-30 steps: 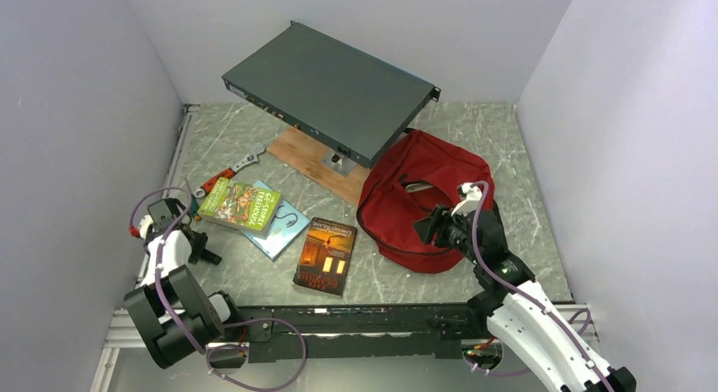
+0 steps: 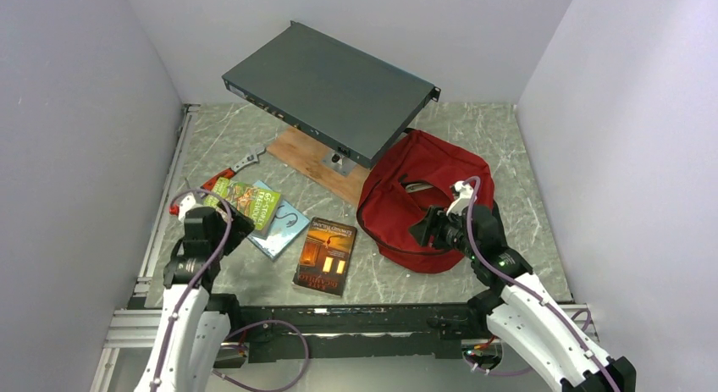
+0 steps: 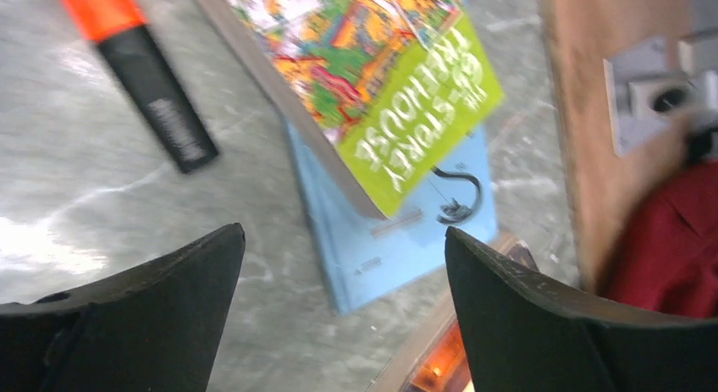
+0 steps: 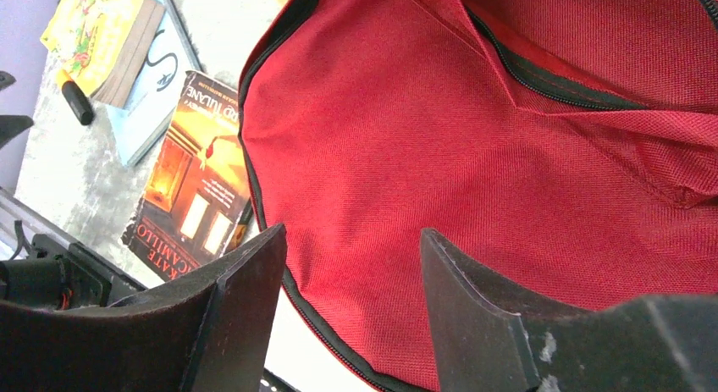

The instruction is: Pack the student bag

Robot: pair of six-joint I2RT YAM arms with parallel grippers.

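My left gripper is open above a green-covered book, which lies on a light blue book. An orange-covered book lies flat to their right. A red backpack lies at the right with its zip partly open. My right gripper hangs open over the backpack's red fabric, nothing between its fingers.
A red-handled wrench lies at the back left, and an orange-black tool lies beside the books. A dark metal panel stands raised over a wooden board at the back. The walls close in on three sides.
My left arm has risen and moved right from the left edge to over the stacked books. My right gripper has shifted very slightly; the books and backpack lie as before.
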